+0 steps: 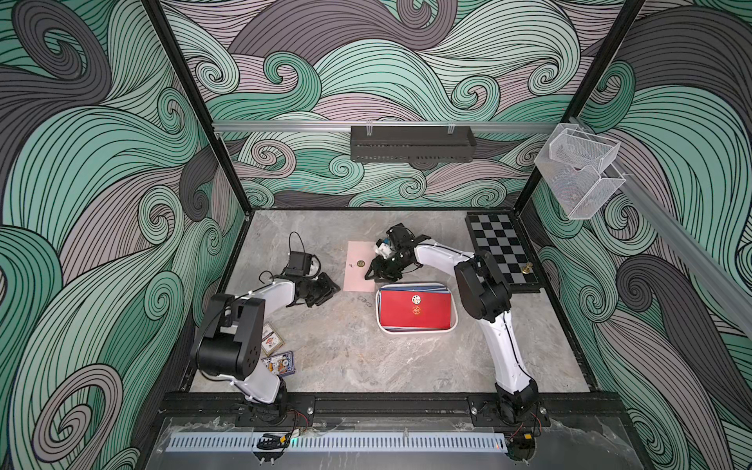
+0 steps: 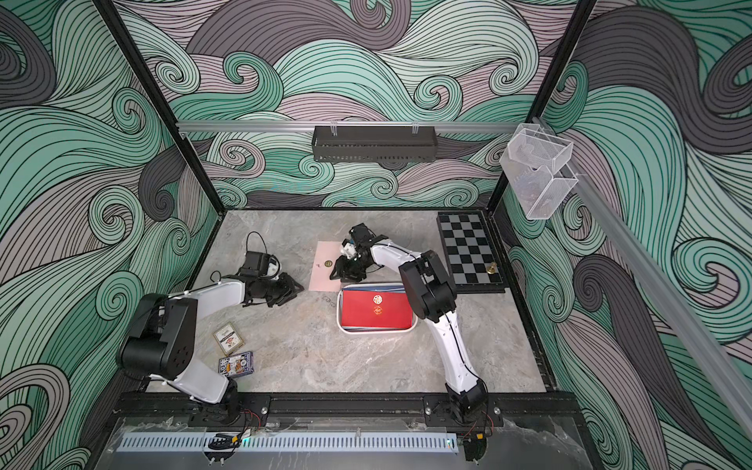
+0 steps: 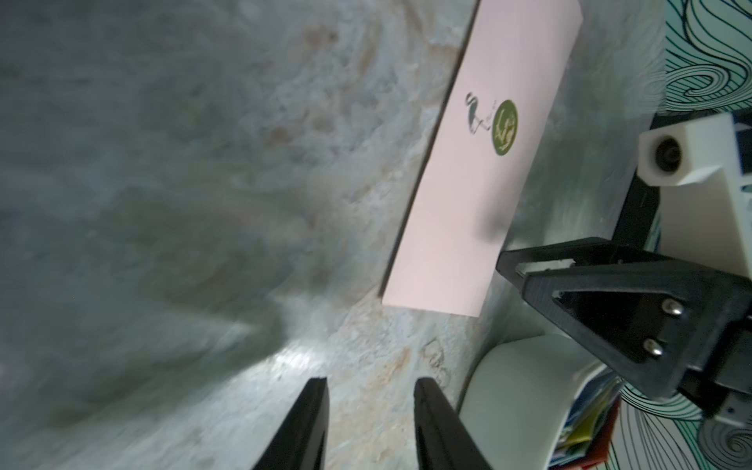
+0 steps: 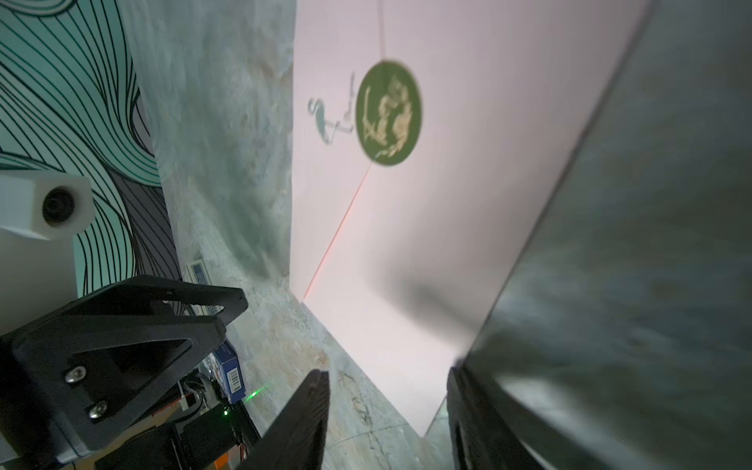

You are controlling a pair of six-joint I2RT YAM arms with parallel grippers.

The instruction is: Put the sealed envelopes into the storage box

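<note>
A pink envelope with a green round seal lies flat on the table, left of the right arm. My right gripper is open over its right edge, and the near corner of the envelope shows between the fingertips. To the envelope's left, my left gripper stands part open over bare table, nothing between its fingers. The white storage box sits in front of the right gripper. On top inside it lies a red envelope, with other coloured edges beneath.
Two small card boxes lie at the front left, one pale and one blue. A chessboard occupies the back right. Table between the left arm and the storage box is clear.
</note>
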